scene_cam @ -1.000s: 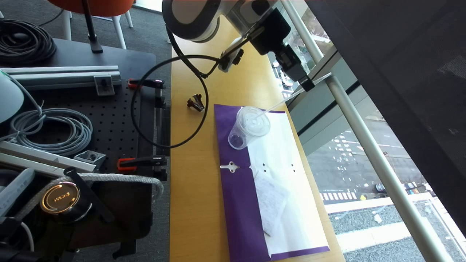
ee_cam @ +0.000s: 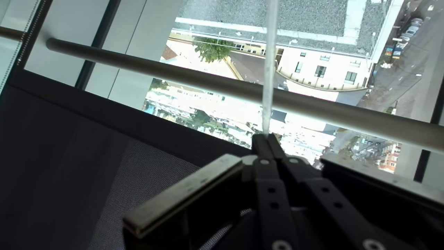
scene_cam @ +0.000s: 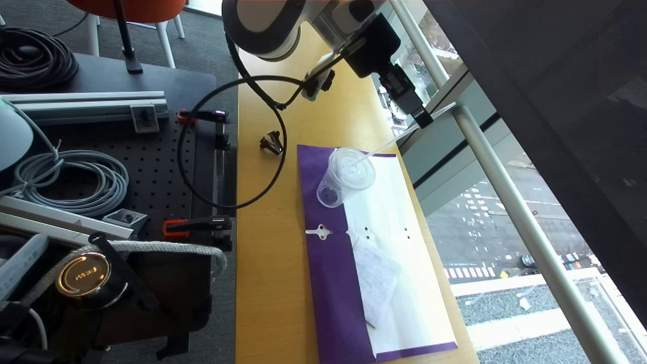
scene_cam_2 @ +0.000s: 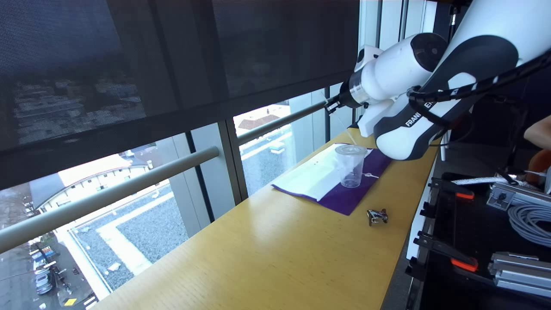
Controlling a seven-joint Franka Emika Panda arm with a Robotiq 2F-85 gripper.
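A clear plastic cup (scene_cam_2: 352,170) with a lid (scene_cam: 353,169) stands upright on a purple-and-white folder (scene_cam: 330,285). Held high above the table at the window side, my gripper (scene_cam: 426,119) is shut on a thin translucent straw (scene_cam: 388,143). In the wrist view the straw (ee_cam: 270,58) runs up from between the closed fingertips of the gripper. Its lower end meets the cup's lid in both exterior views; whether it passes through the lid I cannot tell. The other end sticks out past my fingers.
On the table near the folder lies a staple remover (scene_cam: 272,143). A paper sheet (scene_cam: 377,279) rests on the folder. A metal rail (scene_cam: 515,200) and a dark blind (scene_cam_2: 181,67) line the window side. Bare table (scene_cam_2: 268,253) lies on the near side in exterior view 2.
My gripper and the straw's upper end have shifted slightly to the left in exterior view 1. The cup and folder have not moved.
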